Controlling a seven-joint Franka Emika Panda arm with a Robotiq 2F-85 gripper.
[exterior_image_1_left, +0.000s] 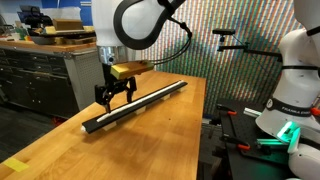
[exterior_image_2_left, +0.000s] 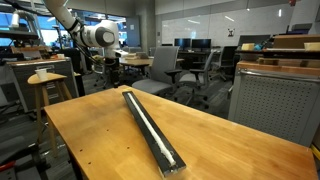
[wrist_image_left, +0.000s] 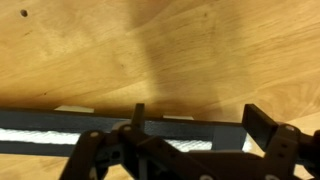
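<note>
A long black bar (exterior_image_1_left: 135, 108) lies flat on the wooden table, with a white strip (exterior_image_1_left: 150, 99) running along its length. In exterior view 2 the same bar (exterior_image_2_left: 150, 135) stretches away from the camera, its white strip (exterior_image_2_left: 148, 124) showing almost end to end. My gripper (exterior_image_1_left: 118, 97) hangs over the left part of the bar. In the wrist view the gripper stands open, its two fingers wide apart and nothing held between them. Below it pass the bar (wrist_image_left: 60, 122) and the white strip (wrist_image_left: 40, 136), partly hidden by the gripper.
Bare wooden table (exterior_image_1_left: 165, 140) surrounds the bar, with plenty of free room in front. A piece of yellow tape (exterior_image_1_left: 15, 164) marks the near left corner. A grey perforated cabinet (exterior_image_2_left: 270, 100) and office chairs (exterior_image_2_left: 155, 82) stand beyond the table.
</note>
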